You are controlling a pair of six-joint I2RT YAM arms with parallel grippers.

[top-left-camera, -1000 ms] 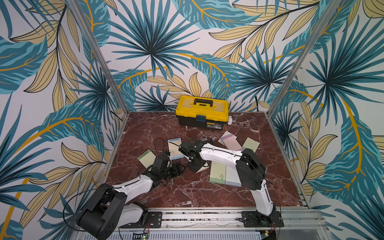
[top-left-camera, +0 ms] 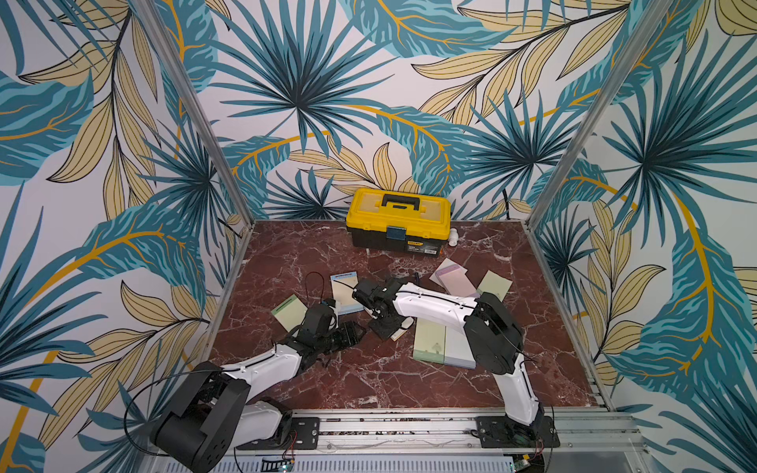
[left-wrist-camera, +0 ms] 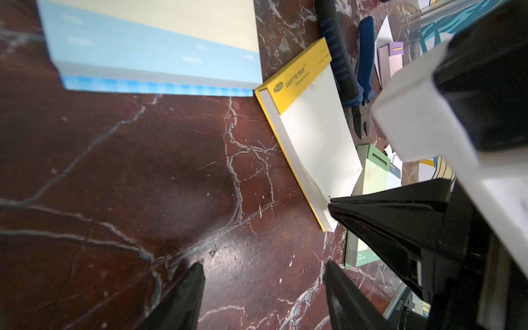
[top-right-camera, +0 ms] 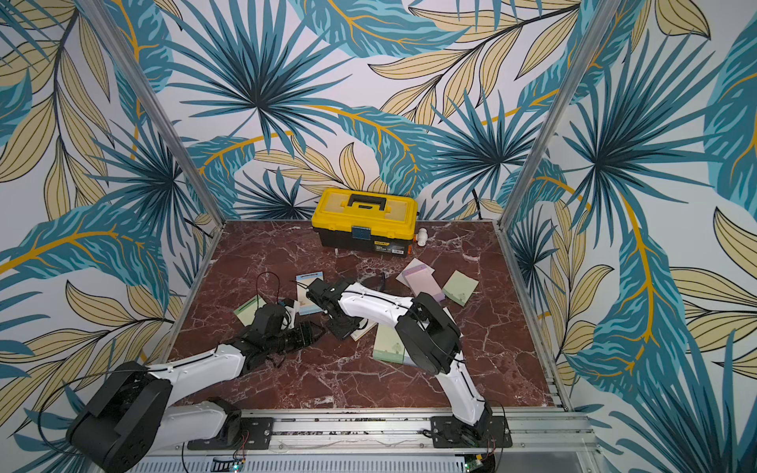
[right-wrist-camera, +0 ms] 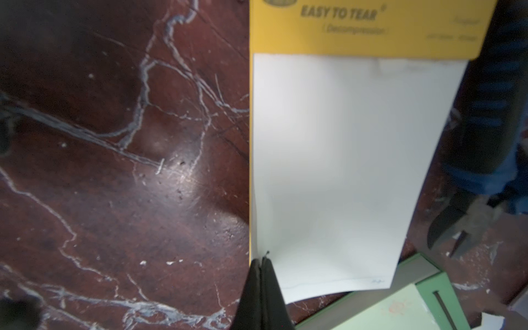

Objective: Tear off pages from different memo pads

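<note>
A white-paged pad with a yellow "Easy to Tear" binding (left-wrist-camera: 313,126) (right-wrist-camera: 352,165) lies on the marble table. My right gripper is shut, its tips at the pad's lower left corner, where the top page lifts slightly. My left gripper hangs open to the pad's left, over bare table. A blue-and-cream pad (left-wrist-camera: 154,49) is beside it, a green pad (top-left-camera: 288,311) lies at far left, and green (top-left-camera: 428,343), pink (top-left-camera: 453,277) and pale green (top-left-camera: 495,285) pads lie to the right.
A yellow toolbox (top-left-camera: 398,216) stands at the back, with a small white object (top-left-camera: 453,236) beside it. Blue-handled pliers (left-wrist-camera: 364,66) lie along the yellow-bound pad's right side. The front left of the table (top-left-camera: 355,386) is clear.
The arms look almost unmoved in the top left view; a little more of the pad under my right gripper now shows.
</note>
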